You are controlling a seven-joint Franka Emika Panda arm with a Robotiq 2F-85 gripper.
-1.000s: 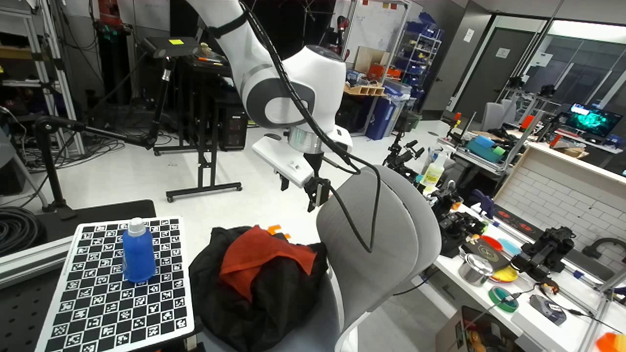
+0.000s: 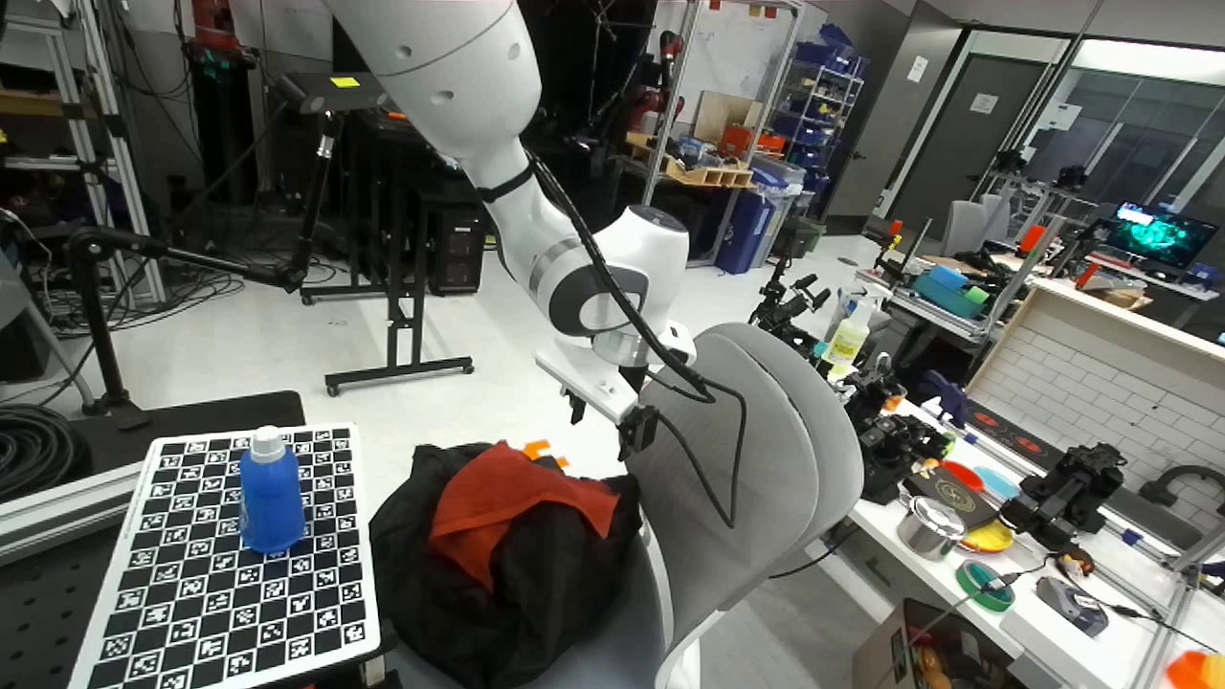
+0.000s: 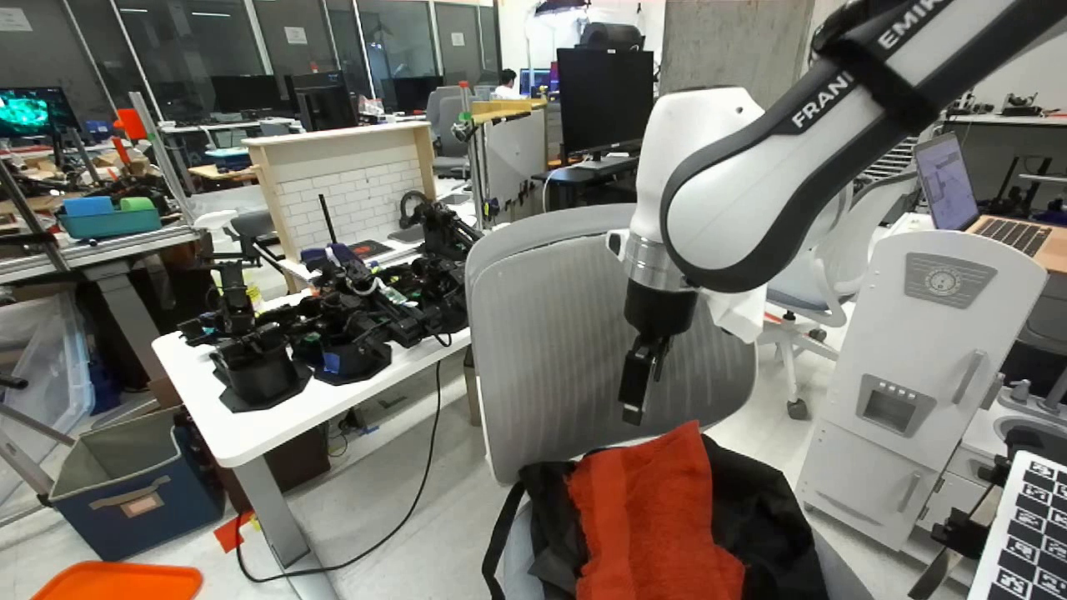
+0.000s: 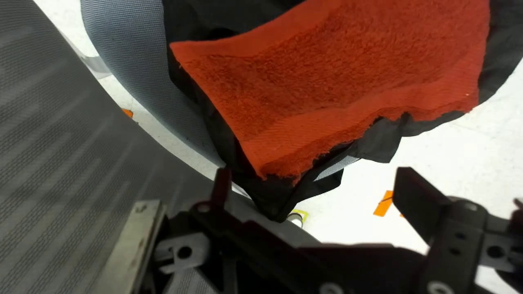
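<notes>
A red-orange towel (image 2: 502, 500) lies over a black cloth (image 2: 415, 551) on the seat of a grey chair (image 2: 735, 459). In exterior view 2 the towel (image 3: 650, 510) faces the camera, its upper edge below my gripper (image 3: 641, 392). From the wrist, the towel (image 4: 343, 73) shows one corner reaching down toward the space between my fingers. These stand wide apart with nothing held. My gripper hangs above the seat, beside the chair back, and the towel appears apart from it.
The upright chair back (image 3: 560, 330) is close to my gripper. A blue bottle (image 2: 271, 500) stands on a checkered board (image 2: 149, 574) to the left in exterior view 1. A white table (image 3: 240, 430) with black devices is beyond the chair.
In exterior view 1, my arm has come down and slightly right, bringing the gripper lower and nearer the chair back. Towel, black cloth and bottle have not moved.
</notes>
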